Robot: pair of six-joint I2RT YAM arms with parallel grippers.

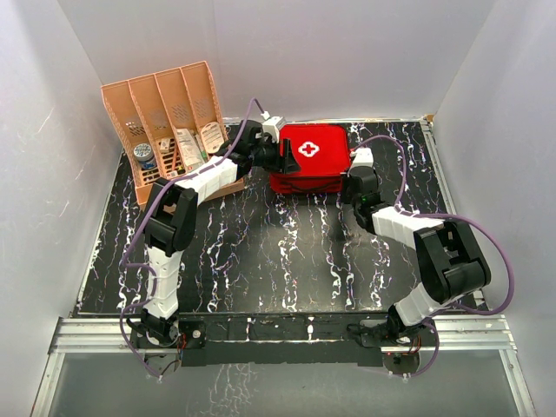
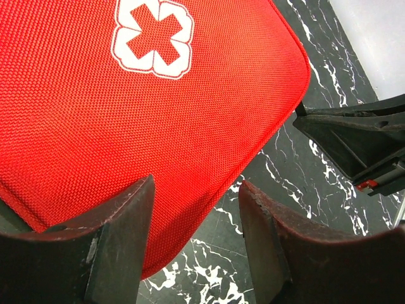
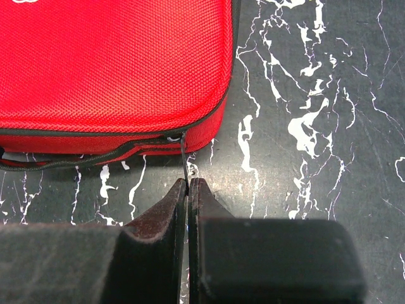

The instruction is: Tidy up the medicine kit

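Note:
The red medicine bag (image 1: 328, 156) with a white cross lies flat, its lid down, at the back of the table. At its front right corner, a thin black zipper pull (image 3: 184, 154) runs from the slider into my right gripper, which is shut on it. My left gripper (image 1: 287, 163) is over the bag's front left part, fingers apart. In the left wrist view the red lid (image 2: 183, 126) and its edge show behind and between those fingers; whether they touch the fabric cannot be told.
A peach slotted organizer (image 1: 143, 95) stands left of the bag, holding a round container (image 1: 144, 155) and several packets, one a white box (image 1: 188, 148). My left forearm passes in front of it. The dark marble table (image 1: 278, 261) is clear in front.

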